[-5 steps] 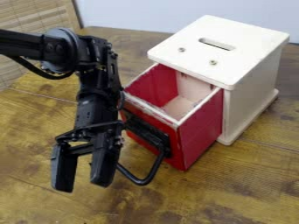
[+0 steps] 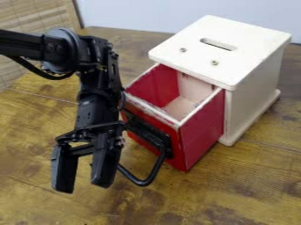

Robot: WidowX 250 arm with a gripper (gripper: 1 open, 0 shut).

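A pale wooden box with a slot and two screws on its top stands on the table. Its red-fronted drawer is pulled out, and the part of its interior in view looks empty. My black gripper hangs low left of the drawer front, pointing down, its fingers open and apart with nothing seen between them. A black bar or cable loop curves from the drawer front toward the gripper; whether they touch is unclear.
The brown wooden table is clear in front and to the right. A bamboo mat stands at the back left, and a white wall is behind.
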